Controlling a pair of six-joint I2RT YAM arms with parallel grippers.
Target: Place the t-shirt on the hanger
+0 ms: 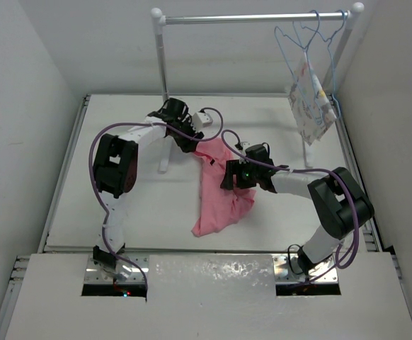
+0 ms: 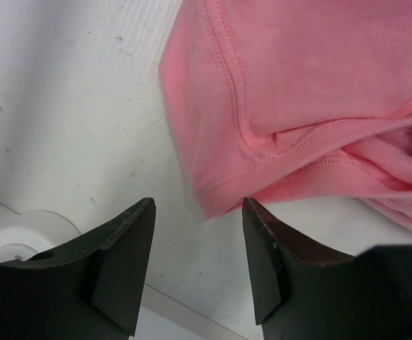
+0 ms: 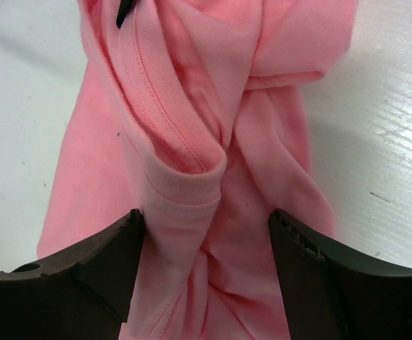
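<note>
A pink t-shirt (image 1: 216, 202) lies bunched and folded on the white table, running lengthwise between the arms. At its far end, my left gripper stands open, with a pointed shirt corner (image 2: 216, 202) between its fingertips and a gap on either side. My right gripper is open over the shirt's near part, its fingers to either side of a raised, hemmed fold (image 3: 181, 188). A small black piece (image 3: 124, 10) shows within the folds. Light blue hangers (image 1: 305, 48) hang from the rack's bar at the upper right.
The rack's metal bar (image 1: 241, 19) spans the back, with one post (image 1: 161, 60) close by the left arm. A patterned white cloth (image 1: 311, 106) hangs at the right. Bare table (image 1: 167, 212) lies left of the shirt.
</note>
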